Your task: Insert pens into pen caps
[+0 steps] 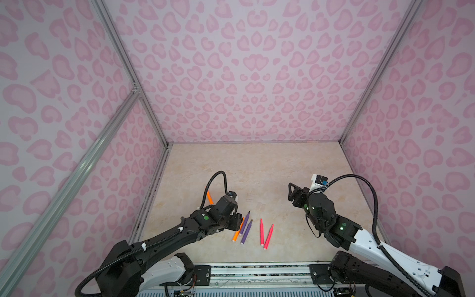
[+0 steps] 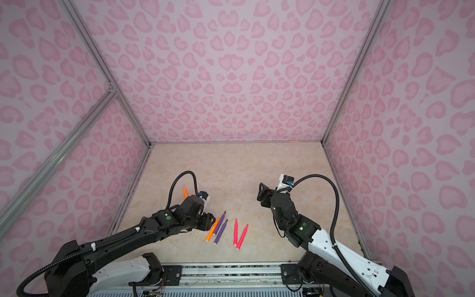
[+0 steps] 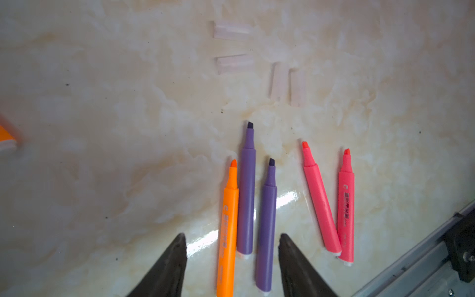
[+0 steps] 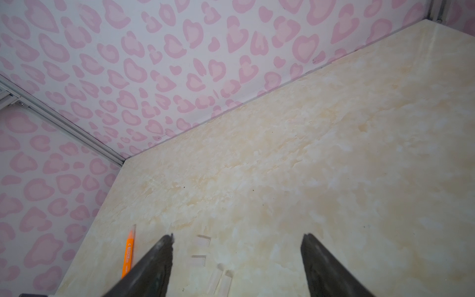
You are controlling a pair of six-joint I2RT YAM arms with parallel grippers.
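Pens lie uncapped on the table: an orange pen (image 3: 228,222), a purple pen (image 3: 247,198) touching it, another purple pen (image 3: 266,227) alongside, a pink pen (image 3: 321,203) and a second pink pen (image 3: 346,212). A second orange pen (image 4: 128,252) lies apart at the left. Clear caps rest beyond the tips: one cap (image 3: 231,30) and another cap (image 3: 235,63) lie crosswise, while a third cap (image 3: 279,80) and its neighbour (image 3: 297,87) lie lengthwise. Above the orange and purple pens hovers my left gripper, part open, empty. My right gripper is open over bare table, holding nothing.
Bare tabletop (image 1: 257,168) stretches across the back and right. A metal rail (image 1: 262,272) runs along the front edge, and heart-patterned walls (image 1: 257,74) enclose the table.
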